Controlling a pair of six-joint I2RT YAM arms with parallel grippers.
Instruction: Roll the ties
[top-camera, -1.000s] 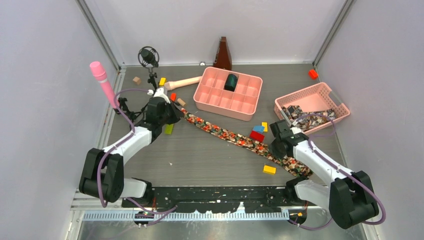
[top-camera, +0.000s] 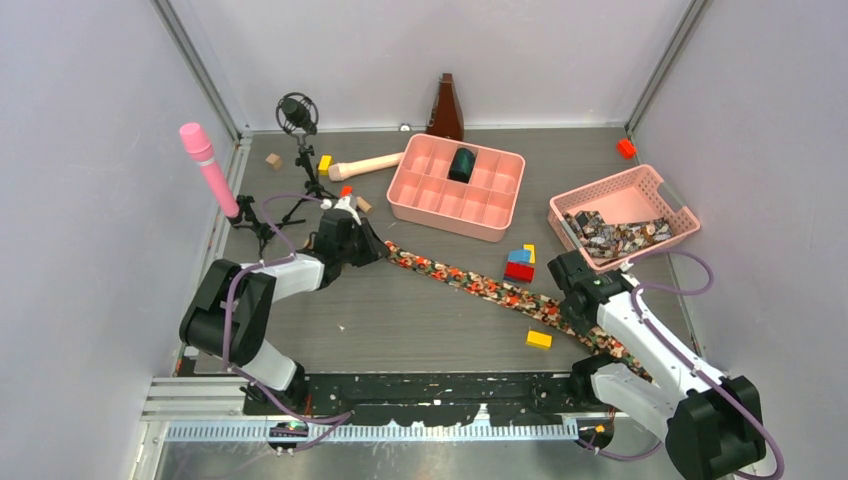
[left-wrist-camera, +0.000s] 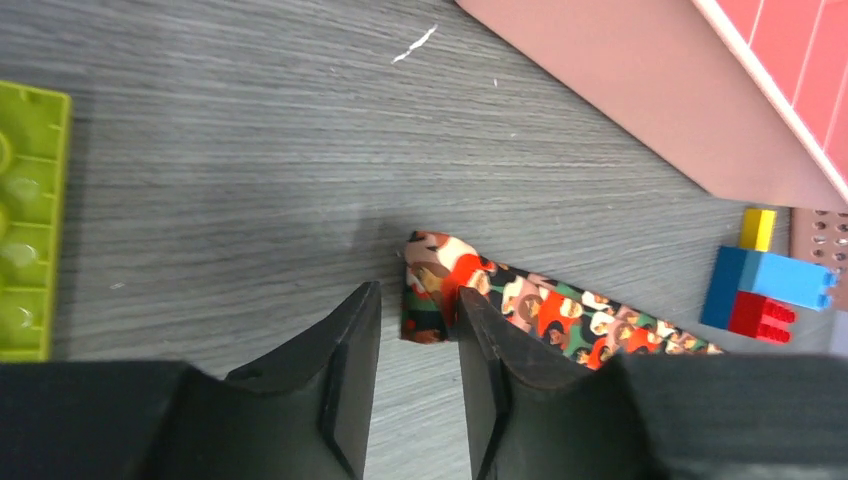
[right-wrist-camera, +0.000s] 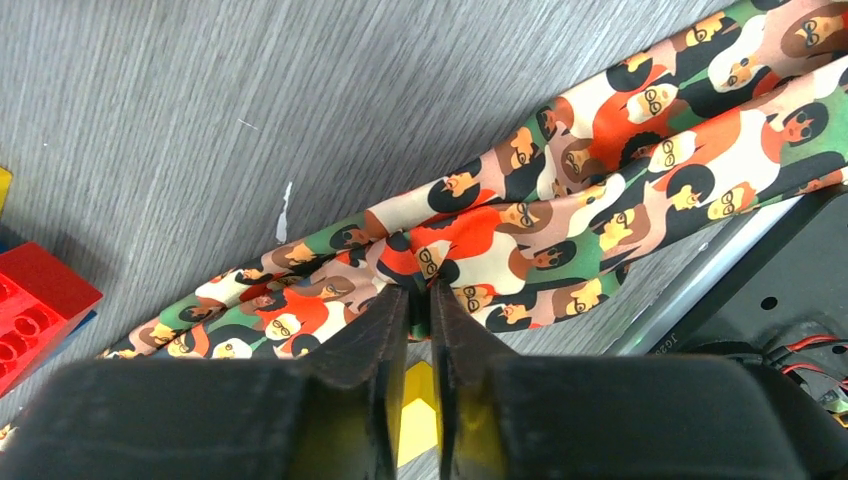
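A long patterned tie (top-camera: 460, 280) stretches diagonally from centre-left to the near right. Its narrow left end (left-wrist-camera: 435, 285) shows in the left wrist view just beyond my left gripper, whose fingertips are part open at that end; whether cloth is between them I cannot tell. My right gripper is down on the tie's folded, bunched middle, fingertips close together with cloth (right-wrist-camera: 430, 260) at them; how firmly it holds is unclear. Other patterned fabric (top-camera: 630, 236) lies in a pink basket (top-camera: 673, 195) at the right.
A pink divided tray (top-camera: 455, 210) stands behind the tie. Toy bricks (top-camera: 519, 270) lie beside it, a yellow block (top-camera: 538, 340) in front. A microphone stand (top-camera: 305, 150) is at back left. The front-left table is clear.
My left gripper and the tie's left end have shifted right and toward the front. My right gripper has moved rightward and frontward, the tie's right end going with it.
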